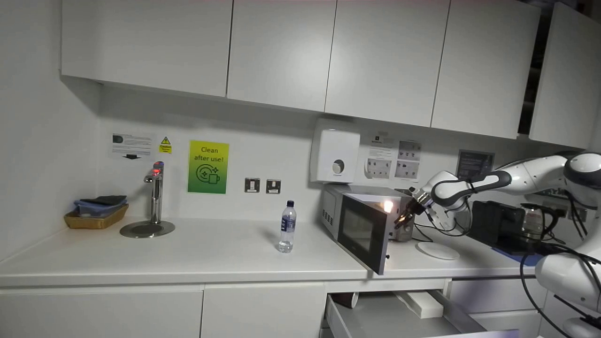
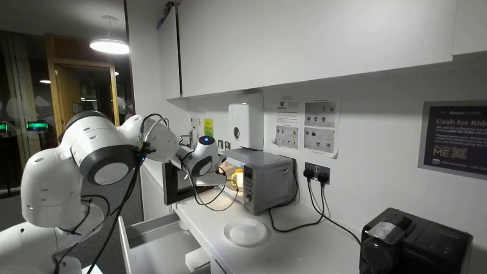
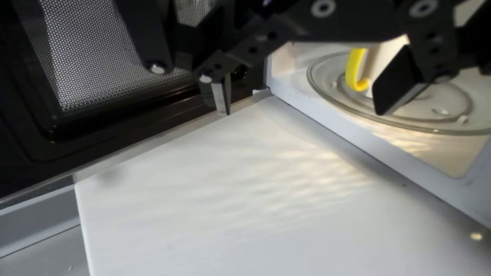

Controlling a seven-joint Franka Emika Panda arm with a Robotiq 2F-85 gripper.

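Note:
The microwave point(image 2: 272, 182) stands on the counter with its door point(image 1: 360, 231) swung wide and its light on. Inside it, a white mug point(image 2: 239, 177) with a yellow handle point(image 3: 353, 69) rests on the glass turntable point(image 3: 329, 94). Most of the mug is hidden behind my gripper's right finger in the wrist view. My gripper is open in front of the cavity, between the door and the opening, its fingers wide apart and empty. The mug lies beyond the right fingertip point(image 3: 396, 85), and the left fingertip point(image 3: 221, 97) appears in front of the door's lower edge.
Below the counter a drawer point(image 1: 374, 321) is pulled out, holding a white box point(image 1: 425, 304) and a dark cup point(image 1: 348, 299). A white plate point(image 2: 246, 231) lies right of the microwave, near a black coffee machine point(image 2: 415, 244). A water bottle point(image 1: 287, 228) stands on the open counter leftward.

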